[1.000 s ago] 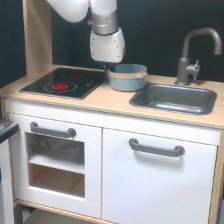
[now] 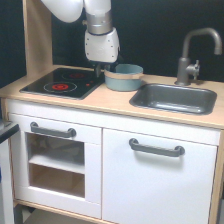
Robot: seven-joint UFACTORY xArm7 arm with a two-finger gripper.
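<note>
A blue-grey pot [image 2: 124,83] stands on the wooden countertop between the cooktop and the sink. My gripper [image 2: 100,70] points down at the pot's left side, close to its rim or handle. The fingertips are dark and small against the dark wall, so whether they are closed on the pot does not show. Just left of the pot lies the black cooktop [image 2: 62,83], its red ring marking visible.
To the right are a steel sink [image 2: 175,98] and a tall curved faucet [image 2: 188,55]. Below the counter sit an open-fronted oven [image 2: 58,155] and a white cabinet door [image 2: 157,185] with a grey handle.
My gripper and the pot have both shifted a little to the left, toward the cooktop. The rest of the kitchen looks the same.
</note>
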